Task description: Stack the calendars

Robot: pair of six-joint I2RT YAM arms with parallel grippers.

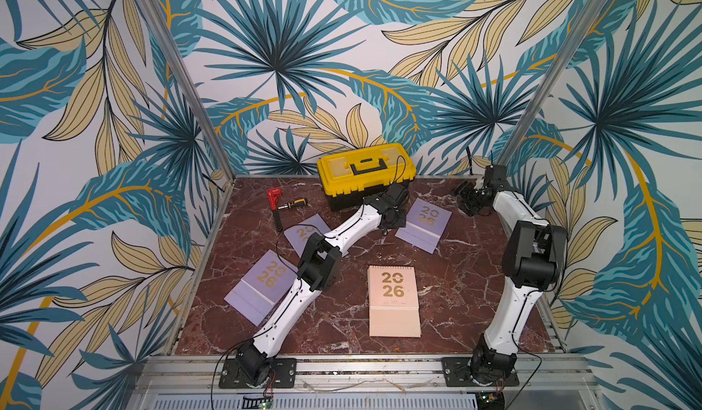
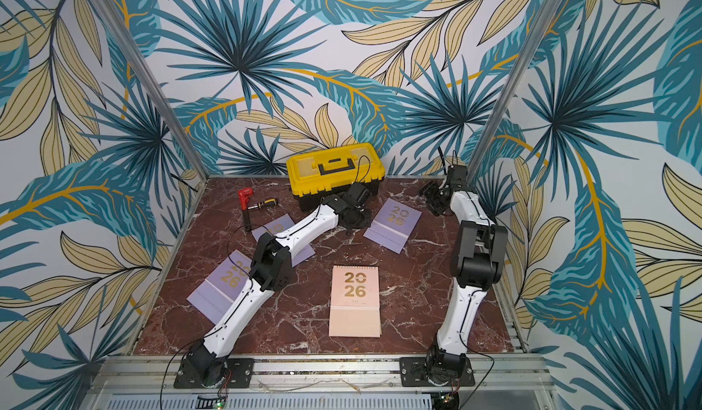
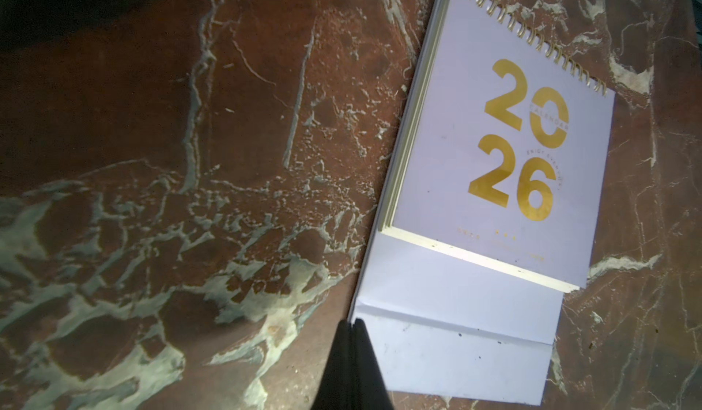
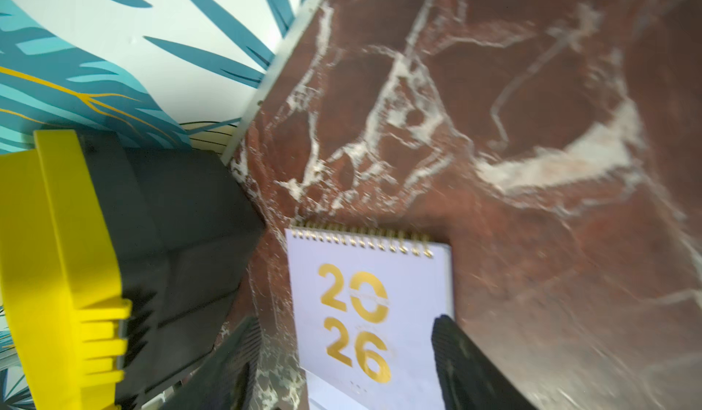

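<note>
A lilac calendar [image 1: 427, 223] lies at the back right; my left gripper is shut beside its left edge, nothing seen between the fingers. My right gripper stands open to its right in the top views, over that calendar's spiral-bound top in the right wrist view. Another lilac calendar [image 1: 259, 285] lies at front left, a third [image 1: 299, 234] behind the left arm, partly hidden. A pink calendar [image 1: 393, 304] lies at front centre.
A yellow-lidded toolbox [image 1: 365, 176] stands at the back, next to the right-hand calendar. A red tool [image 1: 274, 198] and a screwdriver [image 1: 296, 202] lie at the back left. The table's front right is clear.
</note>
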